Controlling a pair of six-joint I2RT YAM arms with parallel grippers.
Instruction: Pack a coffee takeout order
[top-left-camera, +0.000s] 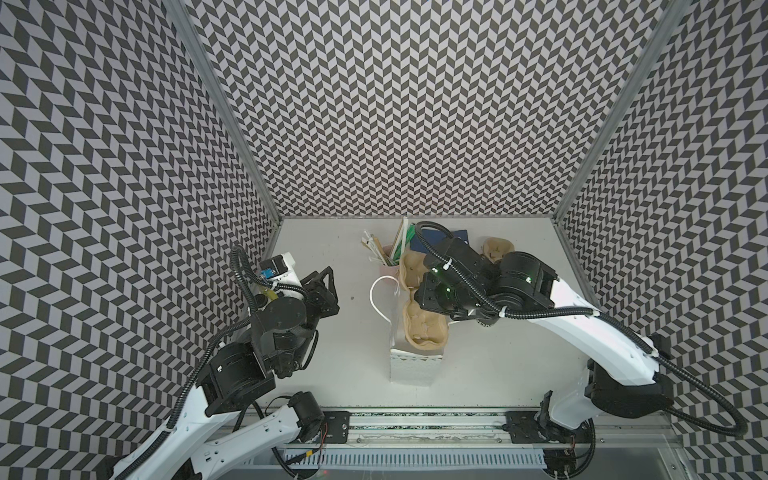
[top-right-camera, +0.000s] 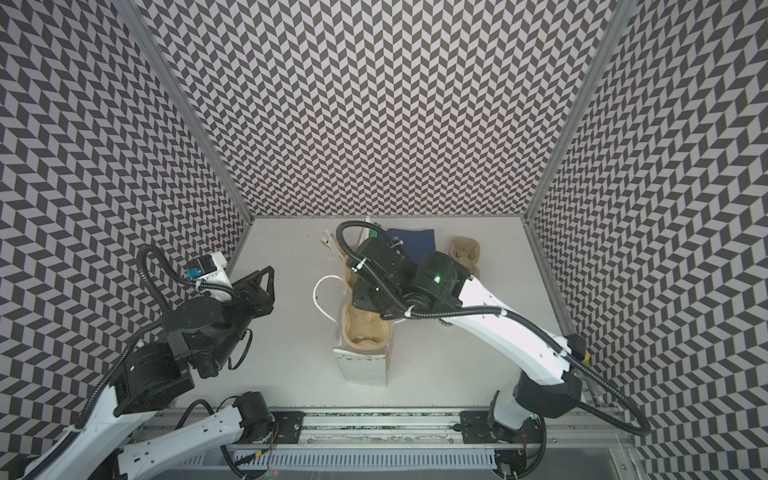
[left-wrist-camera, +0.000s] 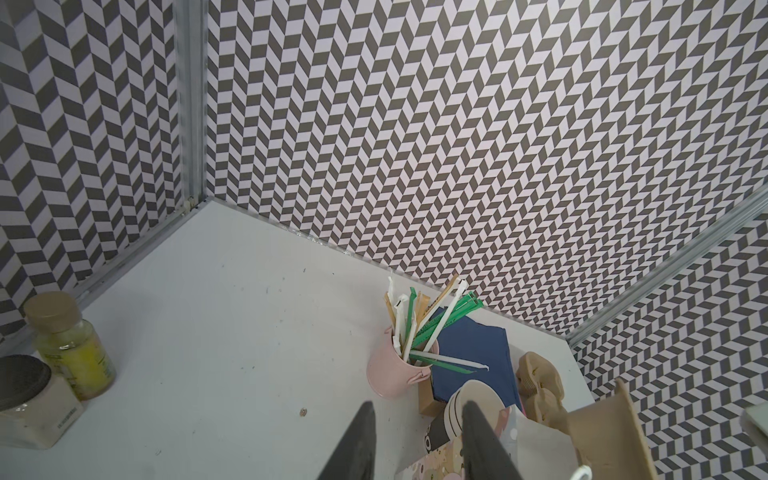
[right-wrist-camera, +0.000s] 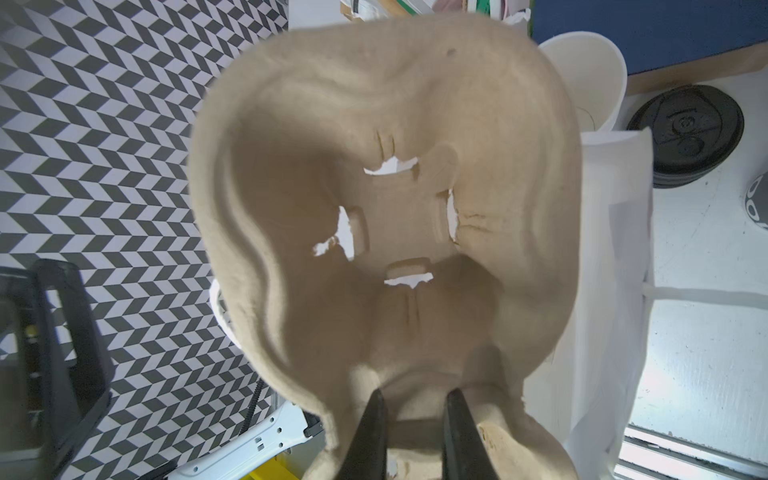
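Note:
My right gripper is shut on the middle of a tan pulp cup carrier, whose two cup wells are empty. In the top left view the carrier lies lengthwise over the open top of a white paper bag; how deep it sits is hard to tell. The bag's white loop handle sticks out to the left. My left gripper is left of the bag, its fingers apart and nothing between them in the left wrist view.
Straws and stirrers fill a pink cup behind the bag, beside a dark blue box or cloth. Another pulp carrier stands back right. Black lids are right of the bag. Two jars stand far left.

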